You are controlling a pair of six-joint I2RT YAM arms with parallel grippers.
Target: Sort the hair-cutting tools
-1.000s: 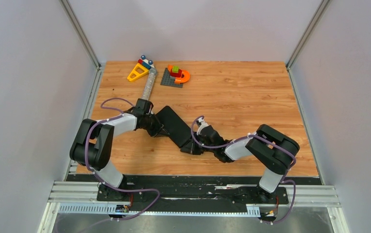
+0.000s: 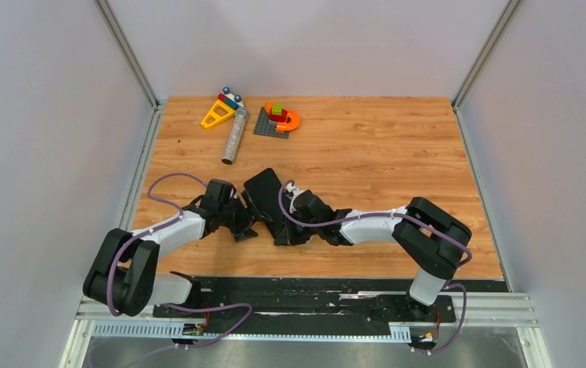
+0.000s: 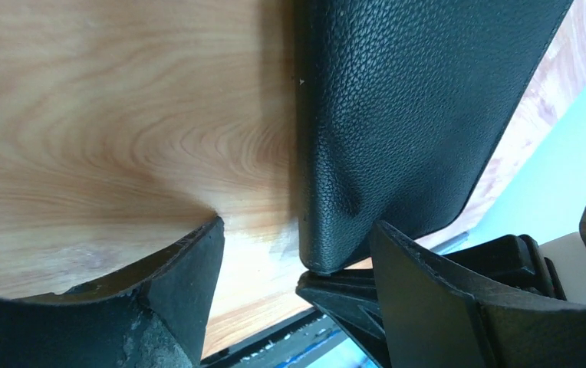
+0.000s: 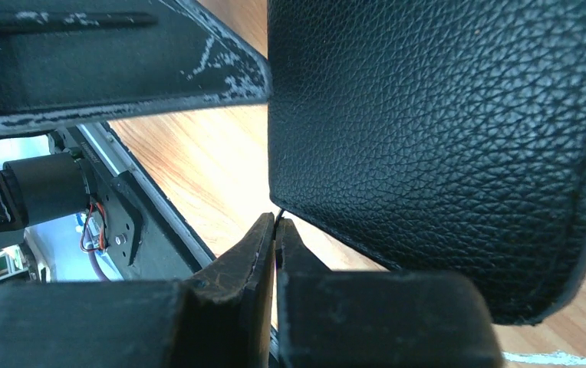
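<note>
A black leather case (image 2: 262, 188) lies on the wooden table between my two grippers, with textured sides in both wrist views (image 3: 420, 107) (image 4: 436, 138). My left gripper stands open at the case's near end, with bare wood and a corner of the case between and beyond its fingers. My right gripper is shut at the case's lower edge; a thin dark line of that edge meets its fingertips, and whether it is pinched cannot be made out. No hair cutting tools are visible; whether the case holds any is hidden.
At the back left stand a yellow toy piece (image 2: 218, 115) with blue knobs, a silver cylinder (image 2: 235, 138) and a grey plate with orange, red and green bricks (image 2: 287, 121). The back right of the table is clear.
My left gripper has moved toward the table's front and opened from the case's side. My right gripper has shifted slightly left and up, the case's lower end with it.
</note>
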